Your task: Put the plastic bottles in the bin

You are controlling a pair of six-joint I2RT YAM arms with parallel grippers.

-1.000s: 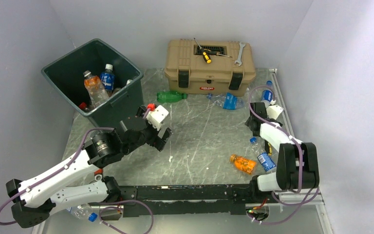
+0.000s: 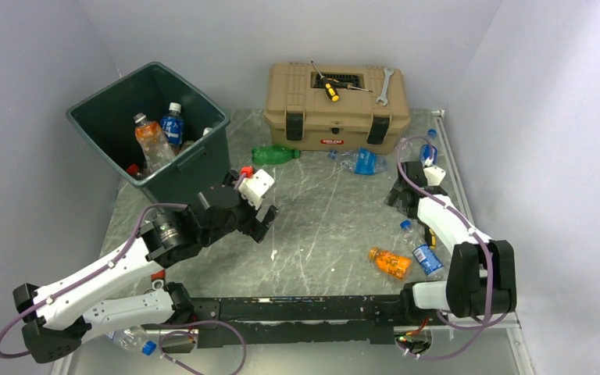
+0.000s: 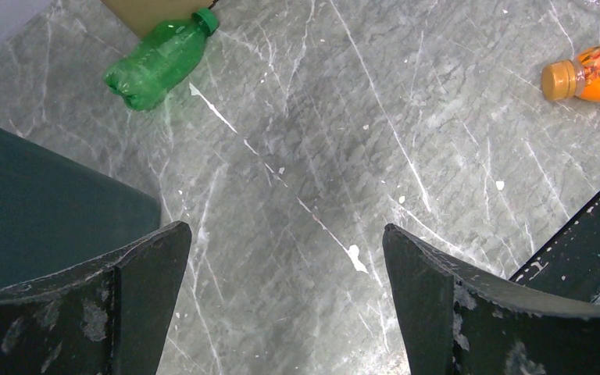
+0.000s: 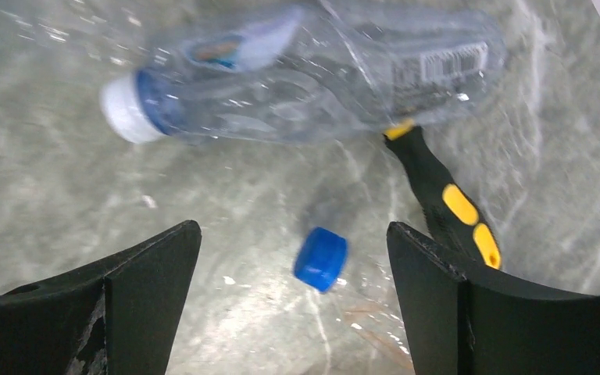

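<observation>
The dark bin [image 2: 94,117] at back left holds several bottles. My left gripper [image 2: 256,219] is open, empty, above bare table beside it. A green bottle [image 2: 273,155] and a blue-labelled bottle [image 2: 367,162] lie before the toolbox, another [image 2: 430,144] at back right. An orange bottle [image 2: 391,262] and a clear one [image 2: 426,258] lie at front right. My right gripper is open over the right side; between its fingers show a blue cap and, behind, a lying bottle [image 4: 305,78].
A toolbox [image 2: 336,117] with tools stands at the back. A black-yellow handled tool [image 4: 437,195] lies under my right gripper. The middle of the table [image 2: 320,226] is clear.
My right arm has shifted slightly, its forearm now a little further right and toward the front than about a second ago. The left arm is nearly still.
</observation>
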